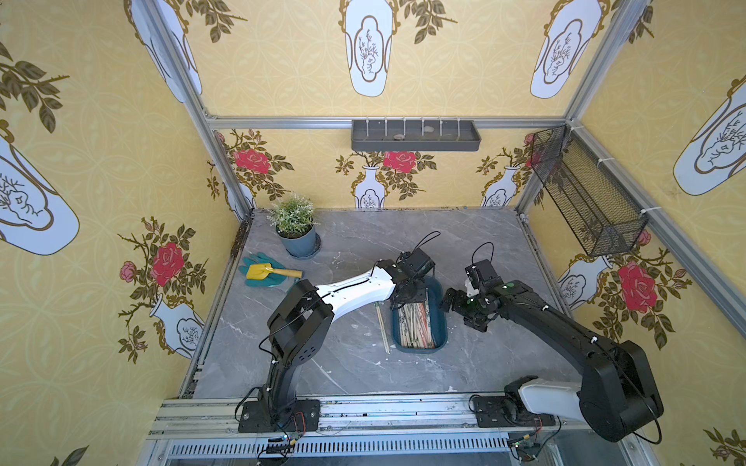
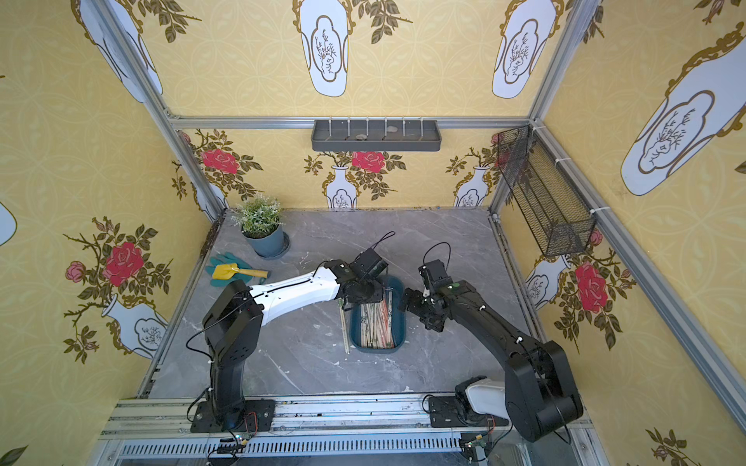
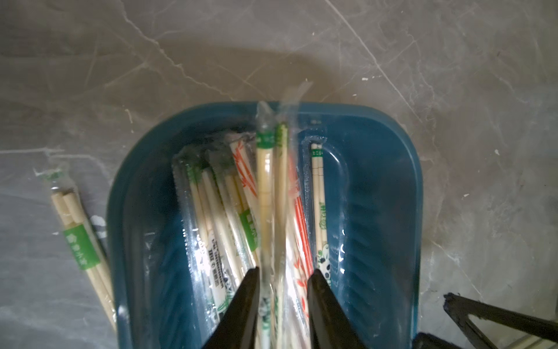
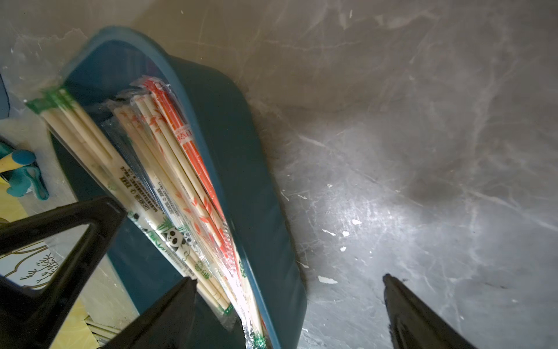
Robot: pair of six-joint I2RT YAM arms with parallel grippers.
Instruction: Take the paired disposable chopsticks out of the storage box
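Note:
The blue storage box (image 3: 409,192) holds several wrapped pairs of chopsticks. One clear-wrapped pair with green-banded ends (image 3: 265,174) stands higher than the others, its end near the far rim. My left gripper is over the box, its fingers open with a finger on either side of that pair; whether they touch it I cannot tell. In the right wrist view, a panda-printed pair (image 4: 116,168) slants upward above the rest. My right gripper is open, its fingers astride the box's right wall, with nothing gripped. Another wrapped pair (image 3: 84,250) lies on the table left of the box.
A yellow shovel (image 1: 260,271) on a teal glove and a potted plant (image 1: 295,221) occupy the back left. The wire basket (image 1: 594,190) hangs at the right wall, and a grey shelf (image 1: 415,139) at the back. Table right of the box is clear.

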